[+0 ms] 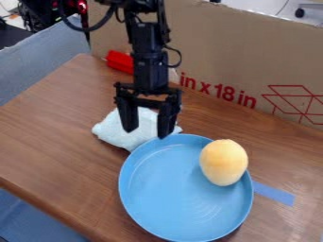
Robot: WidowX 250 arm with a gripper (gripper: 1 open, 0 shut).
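Note:
My black gripper [146, 118] hangs low over a pale white cloth [116, 135], its two fingers apart and pointing down at it. Whether the fingertips touch the cloth is hard to tell. A round blue plate [175, 207] lies in front of the cloth, and a pale yellow bun-like object [222, 162] sits on the plate's right side.
A cardboard box [240, 66] forms a wall at the back, with a red object [120, 61] before it, partly behind the arm. Blue tape [274, 195] is on the wooden table at the right. The table's left is clear.

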